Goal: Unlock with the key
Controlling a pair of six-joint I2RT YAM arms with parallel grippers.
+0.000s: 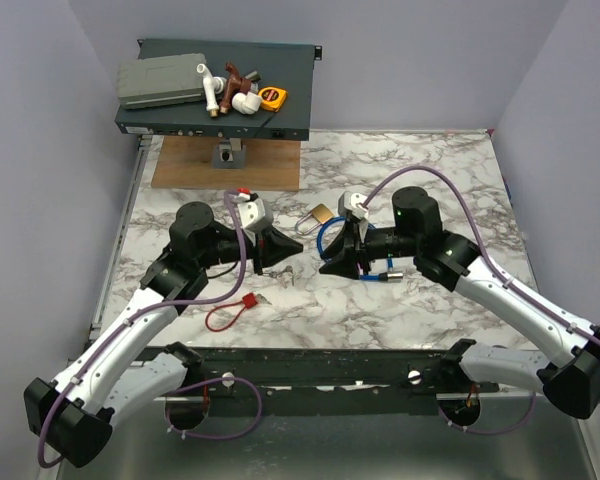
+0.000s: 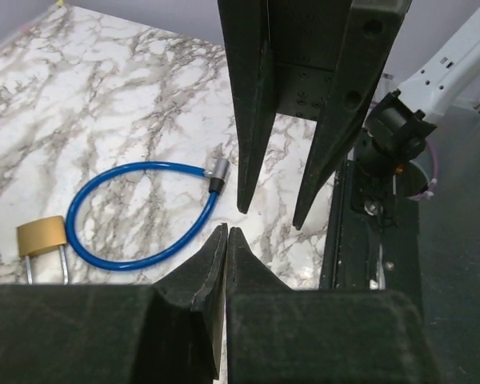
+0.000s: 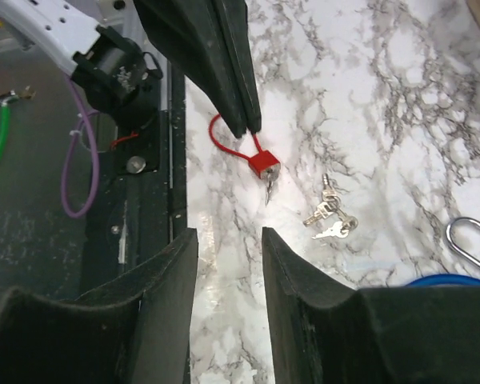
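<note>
A red padlock with a looped red cable shackle lies on the marble below my left gripper, a key sticking from it. Small silver keys lie beside it. A brass padlock with a long shackle rests near the blue cable lock. My left gripper is shut with nothing visible between its fingers. My right gripper is part open and empty, facing the left one from the right.
A blue cable lock with a metal barrel lies below the right gripper. A wooden board and raised shelf with assorted items stand at the back left.
</note>
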